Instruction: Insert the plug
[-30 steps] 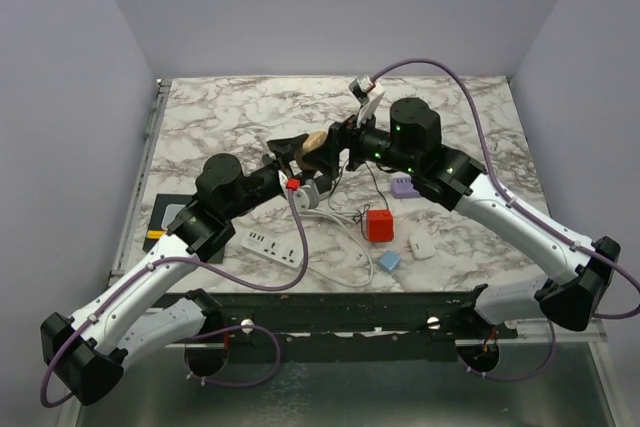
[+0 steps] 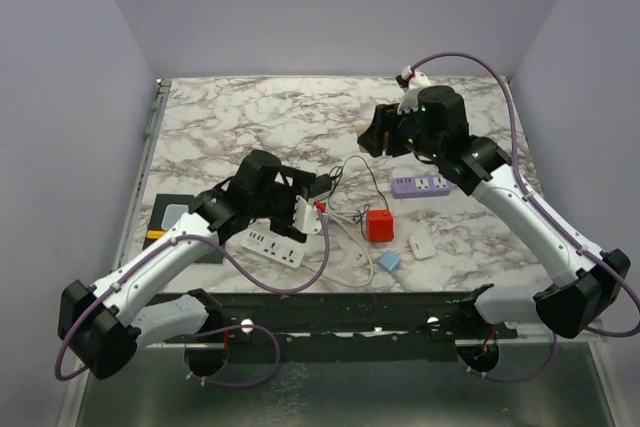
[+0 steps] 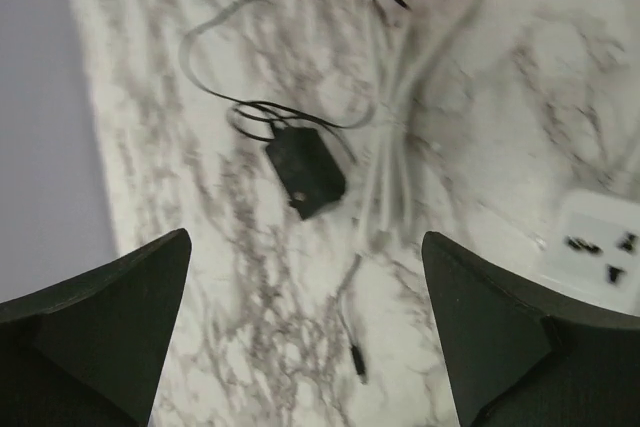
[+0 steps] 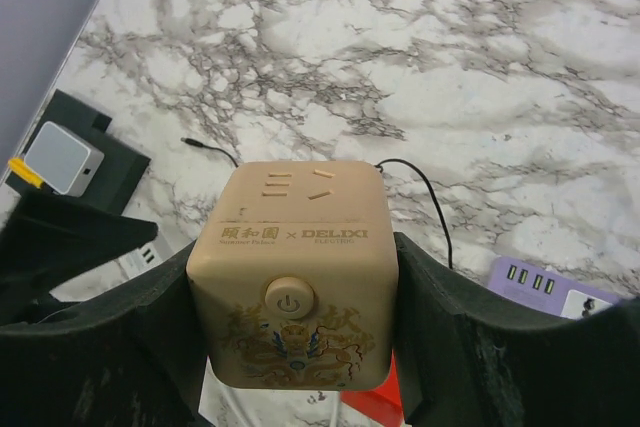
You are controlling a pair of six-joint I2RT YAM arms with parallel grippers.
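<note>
My right gripper (image 2: 385,132) is shut on a beige cube adapter (image 4: 292,277), which shows socket slots, a power button and Delixi lettering, held above the back right of the table. My left gripper (image 2: 305,202) is open over the middle-left, nothing between its fingers, pointing down at cables and a small black block (image 3: 305,169). A white power strip (image 2: 275,247) lies at front left, a purple power strip (image 2: 420,186) at right. No separate plug is clearly identifiable.
A red block (image 2: 380,225), a blue block (image 2: 389,261) and a white piece (image 2: 422,245) lie at front right. A black object with a grey box (image 4: 64,157) sits at far left. The back of the table is mostly clear.
My right gripper has moved right and away from the left one, carrying the beige cube. The left gripper, earlier up at the cube, is now apart from it, lower and empty.
</note>
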